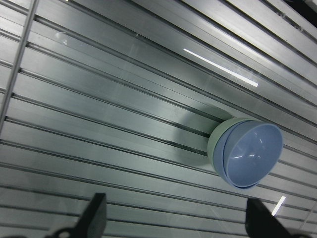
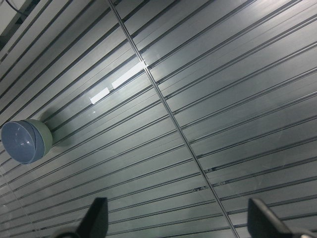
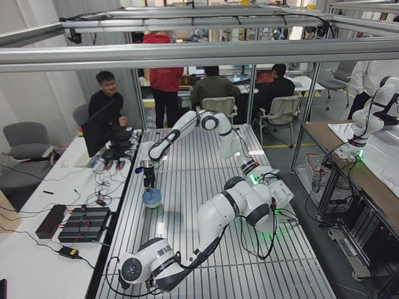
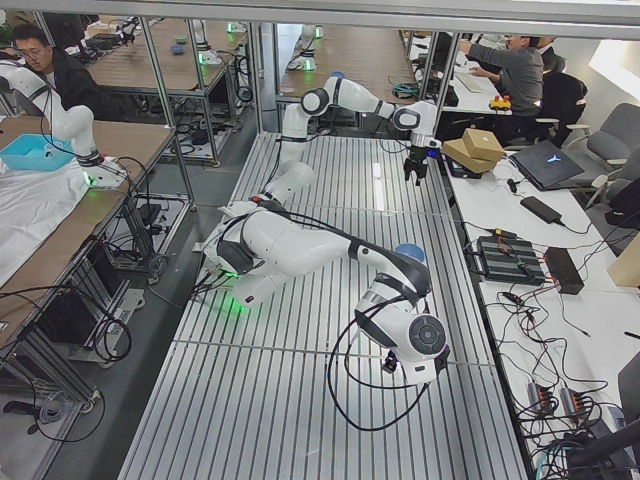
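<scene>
Blue bowls [image 1: 252, 156] sit nested in a pale green bowl [image 1: 215, 139] on the slatted metal table [image 3: 187, 280], at the right of the left wrist view and the left of the right wrist view. My left gripper and right gripper each show widely parted fingertips with nothing between them, over bare slats, apart from the bowls. In the camera left view the nearer arm's head is at the front, the farther arm's head above and behind the bowls.
A white side table [image 4: 520, 300] with electronics and cables runs along one edge. Another arm's workbench [image 3: 383, 187] stands across an aisle. Metal frame posts surround the table, whose slats are largely clear apart from the arms and bowls.
</scene>
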